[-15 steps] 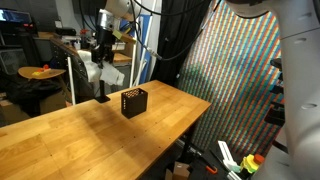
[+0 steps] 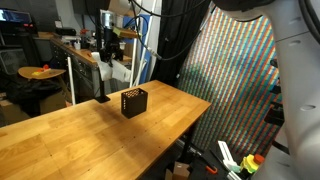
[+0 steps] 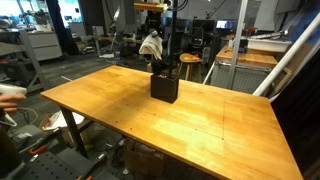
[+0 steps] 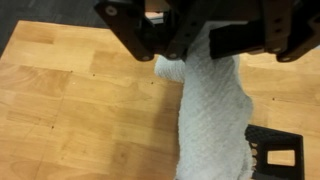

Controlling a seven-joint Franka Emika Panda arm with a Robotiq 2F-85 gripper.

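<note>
A light grey-white cloth (image 4: 212,115) hangs from my gripper, whose fingers are shut on its upper part. In exterior view 1 the cloth (image 2: 116,70) is up in the air above the far part of the wooden table, left of a black box (image 2: 134,102) with holes in its sides. Exterior view 2 has the cloth (image 3: 152,46) above and slightly left of the black box (image 3: 165,88), which stands on the table. From the wrist, the box (image 4: 262,160) shows in part at the lower right, with the cloth partly over it.
The wooden table (image 3: 220,125) is bare around the box, with wide free room on its near side. A slim dark stand (image 2: 101,88) rises at the table's far edge. Behind are other benches and an orange stool (image 3: 190,60).
The cloth, still held, has shifted a little to the right in exterior view 1 over the last second or so, and its hanging folds look different. The box has not moved.
</note>
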